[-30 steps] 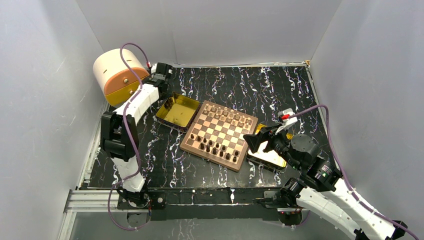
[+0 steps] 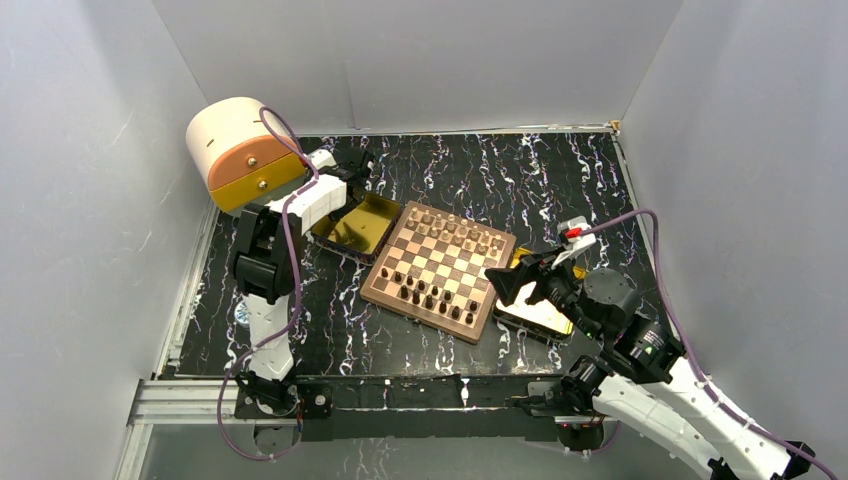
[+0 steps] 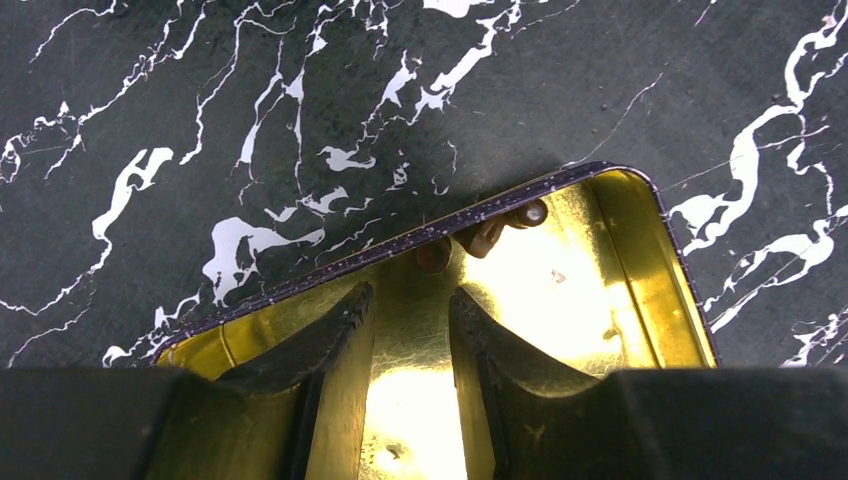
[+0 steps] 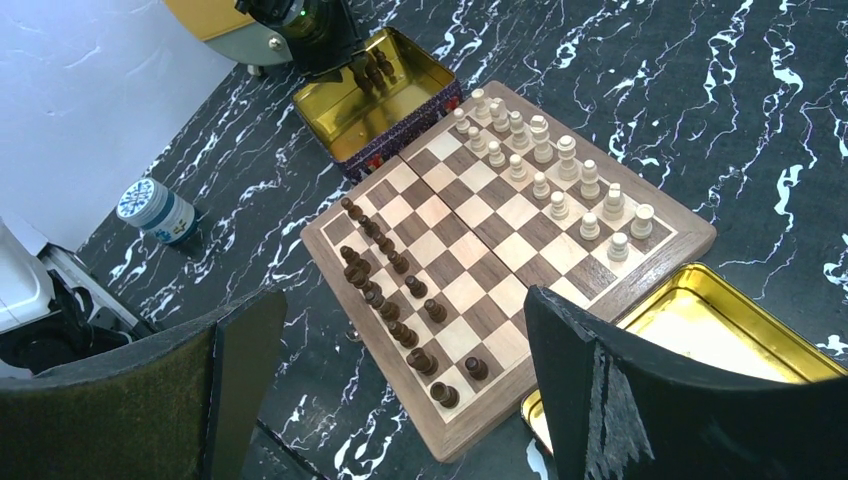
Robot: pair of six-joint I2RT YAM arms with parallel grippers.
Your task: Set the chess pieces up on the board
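The chessboard (image 4: 467, 270) lies mid-table. Several white pieces (image 4: 566, 157) stand in two rows on its far side, and several dark pieces (image 4: 370, 292) stand along the opposite side. In the left wrist view, a few brown pieces (image 3: 484, 238) rest against the wall of a gold tin (image 3: 600, 290). My left gripper is over that tin, its fingers parted and nothing between them, with the pieces just beyond the tips. Beside the board's right corner my right gripper is held above the table, open and empty.
A second gold tin (image 4: 760, 350) sits under the right gripper, by the board's edge. A rounded chest with orange and yellow drawers (image 2: 240, 155) stands at the back left. In the right wrist view a small jar (image 4: 158, 210) stands at left. The far right table is clear.
My left arm has swung right and toward the front, from beyond the tin's back corner to over the tin. The right arm and board pieces have stayed put.
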